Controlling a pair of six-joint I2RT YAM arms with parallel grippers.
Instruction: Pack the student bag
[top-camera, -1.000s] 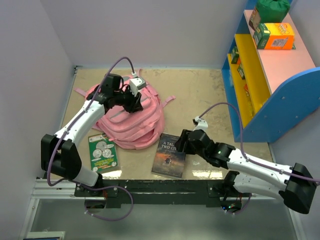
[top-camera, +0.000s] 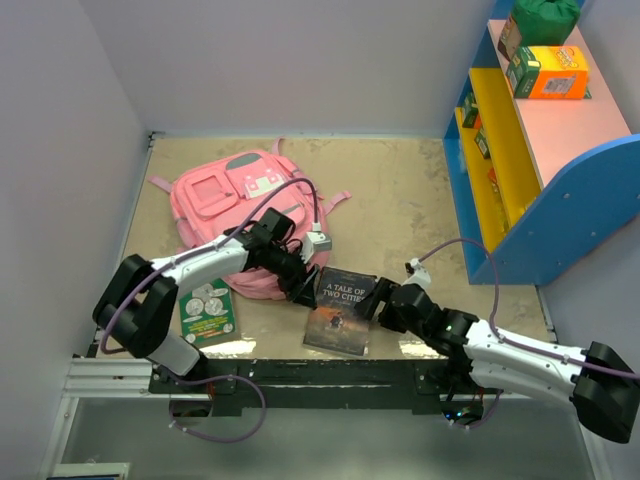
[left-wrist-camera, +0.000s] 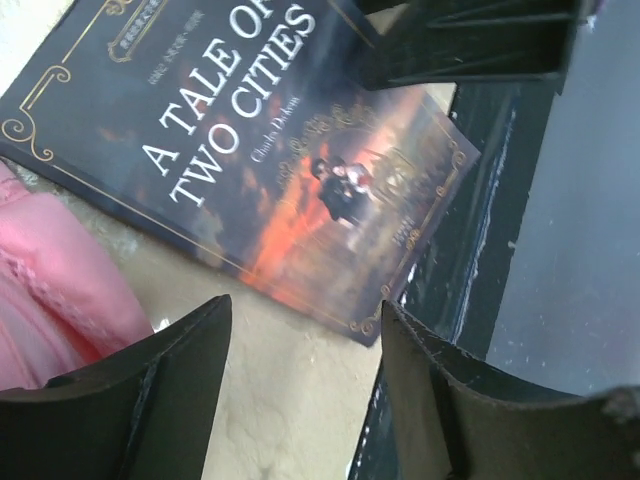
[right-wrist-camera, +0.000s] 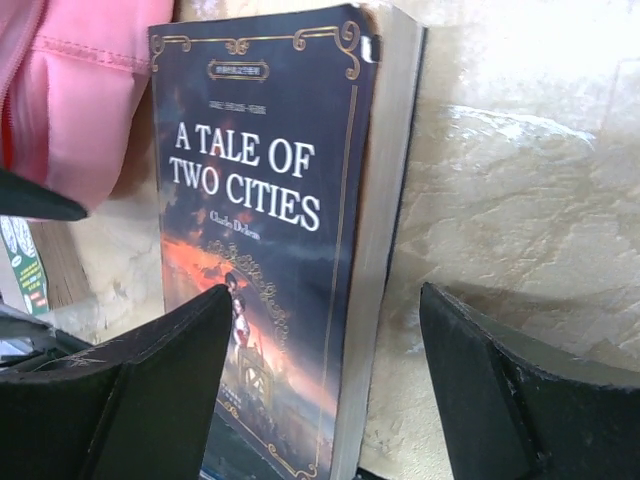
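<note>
A dark book titled A Tale of Two Cities (top-camera: 342, 310) lies flat near the table's front edge. Its left edge is beside my left gripper (top-camera: 306, 294), whose fingers stand apart and show only bare table between them in the left wrist view. On the book's right side is my right gripper (top-camera: 372, 306), open; in the right wrist view one finger (right-wrist-camera: 180, 370) overlaps the book (right-wrist-camera: 265, 200) and the other is past its page edge, over bare table. Behind the left arm lies the pink bag (top-camera: 215, 190), partly covered by that arm.
A green book with coin pictures (top-camera: 208, 312) lies at the front left, below the left arm. The blue and yellow shelf (top-camera: 500, 130) with boxes stands at the right. The table between bag and shelf (top-camera: 395, 200) is clear.
My left gripper has come forward and right, from over the bag down to the book's left edge. The right gripper has shifted slightly forward and lower at the book's right side.
</note>
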